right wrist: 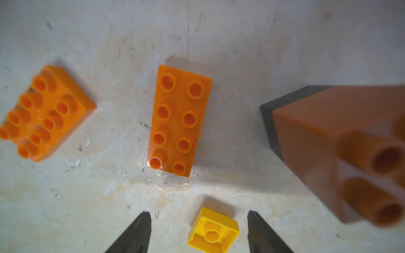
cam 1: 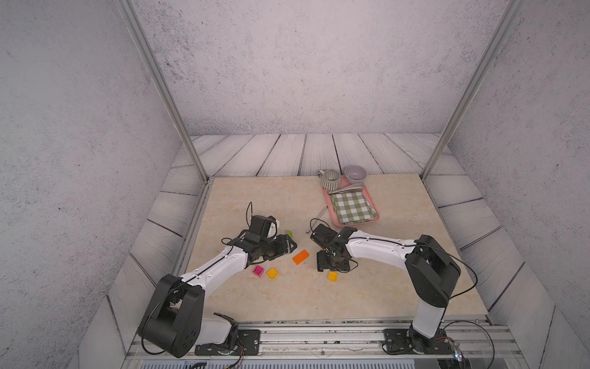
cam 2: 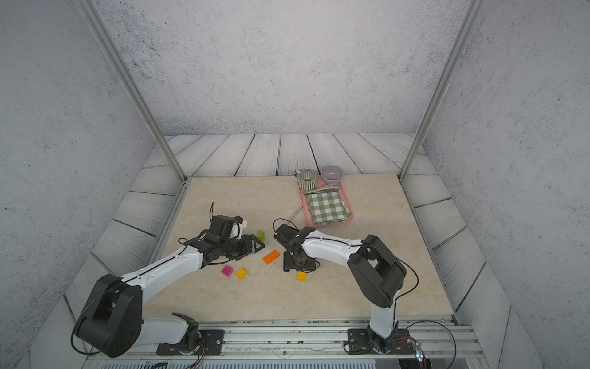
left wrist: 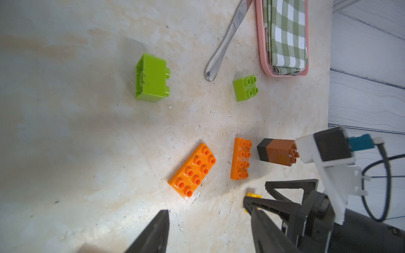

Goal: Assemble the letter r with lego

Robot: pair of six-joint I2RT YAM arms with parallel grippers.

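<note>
My right gripper stands open above a yellow brick (right wrist: pixel 211 236). Beside it lie two flat orange bricks (right wrist: pixel 177 122) (right wrist: pixel 50 113) and an upright orange-brown stack (right wrist: pixel 312 139) with a dark base. My left gripper hangs left of them; its blurred fingers show bare table between them, and how they stand is unclear. Two green bricks (left wrist: pixel 152 78) (left wrist: pixel 244 87) lie beyond. A pink brick (cam 1: pixel 258 271) and another yellow brick (cam 1: pixel 271 273) lie nearer the front.
A pink tray (cam 1: pixel 375 215) with a checked cloth stands at the back right, with a striped cup (cam 1: pixel 330 180) and lilac bowl (cam 1: pixel 355 173). A knife (left wrist: pixel 223 50) lies left of the tray. The front of the table is fairly clear.
</note>
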